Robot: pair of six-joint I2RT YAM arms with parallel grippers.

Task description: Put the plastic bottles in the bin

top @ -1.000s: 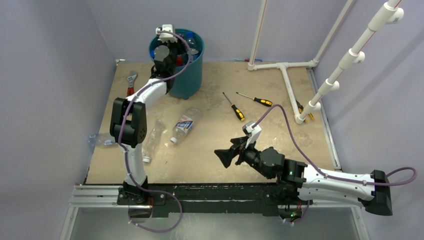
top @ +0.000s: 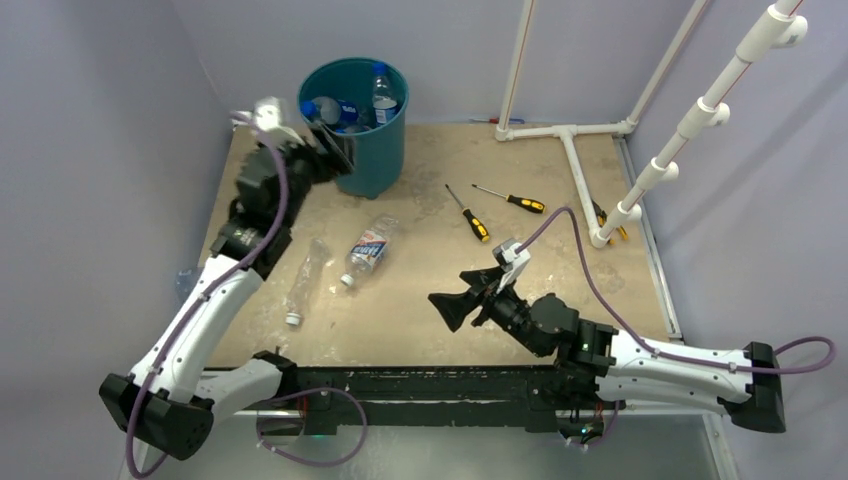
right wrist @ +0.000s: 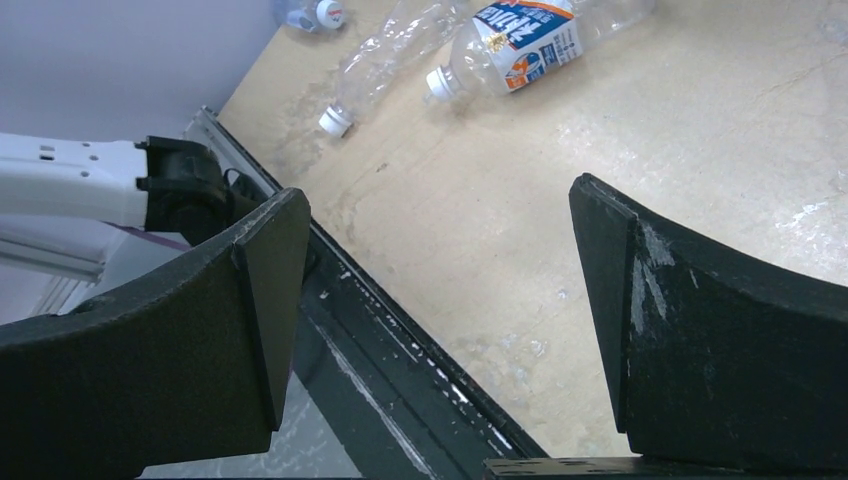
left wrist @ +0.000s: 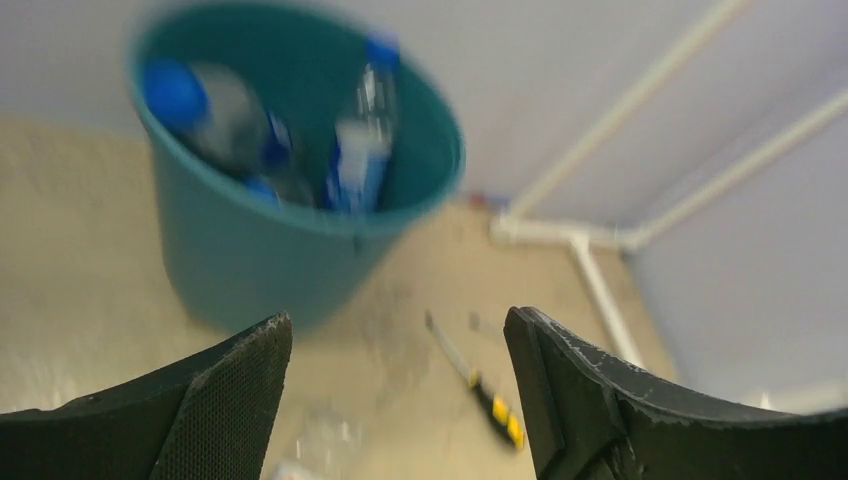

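Note:
The teal bin (top: 368,160) at the back holds several bottles, some blue-capped (top: 383,95). My left gripper (top: 335,150) is open in front of it, empty, blurred in the top view; its wrist view faces the bin. On the bench lie a labelled bottle (top: 370,250) and a crumpled clear bottle (top: 306,283), with another clear bottle (top: 186,283) at the left edge, partly hidden by the left arm. My right gripper (top: 460,300) stands open and empty over the front of the bench; these bottles show in the right wrist view.
Two screwdrivers (top: 474,224) (top: 525,204) lie right of the bin. A white pipe frame (top: 580,170) stands at the right, with a yellow-handled tool beside it. The middle front of the bench is clear.
My left gripper has come out of the top of the bin and moved down toward the front, the arm swinging left. The right arm is practically still.

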